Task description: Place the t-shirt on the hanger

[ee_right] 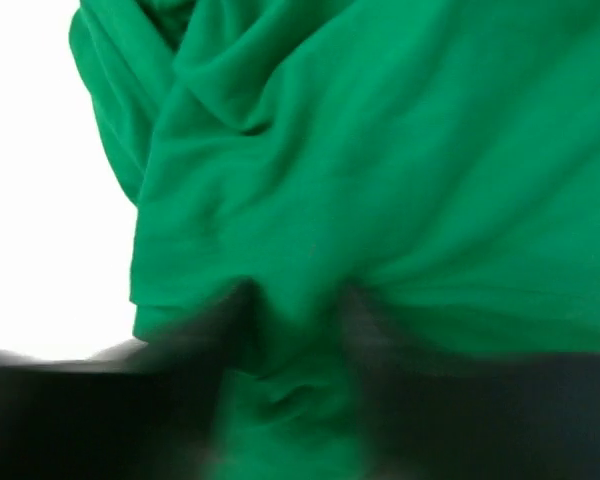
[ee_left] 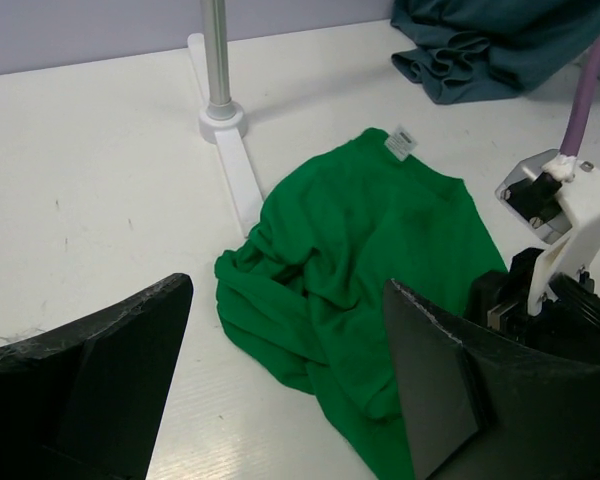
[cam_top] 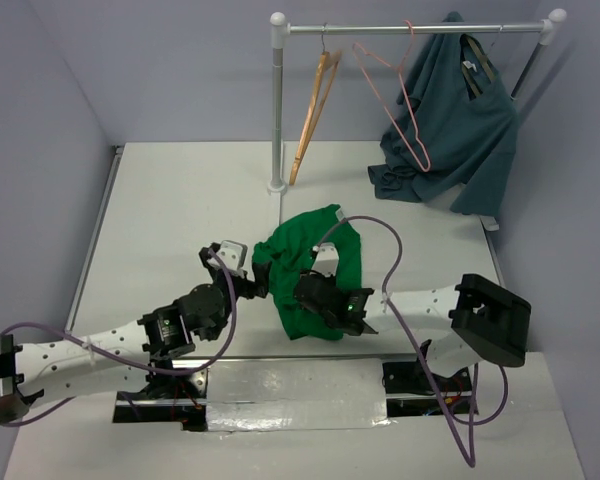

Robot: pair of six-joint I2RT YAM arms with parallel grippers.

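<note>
A green t-shirt lies crumpled on the white table beneath the rail. My left gripper is at its left side, open, its two fingers empty above the table in the left wrist view. My right gripper is down over the middle of the shirt; in the right wrist view its blurred fingers are a little apart against the green cloth, and whether they hold any is unclear. A wooden hanger and a pink hanger hang from the rail.
The metal rail stands at the back on a post. A dark teal garment hangs at the right, draping onto the table. The table's left side is clear.
</note>
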